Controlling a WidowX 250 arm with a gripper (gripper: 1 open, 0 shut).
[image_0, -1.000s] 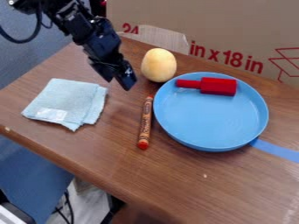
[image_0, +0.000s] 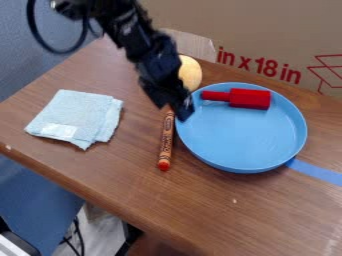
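My gripper is blurred and hangs low over the upper end of an orange-brown marker-like stick, beside the left rim of a blue plate. Whether its fingers are open or closed on anything is hard to tell. A red object with a narrow handle lies on the back part of the plate. A yellow rounded object sits behind the gripper, partly hidden by it.
A folded pale blue cloth lies on the wooden table at the left. A cardboard box stands along the back. The front of the table is clear.
My gripper has moved right and down, from between the cloth and the yellow object to the top of the stick at the plate's edge. The objects look unmoved.
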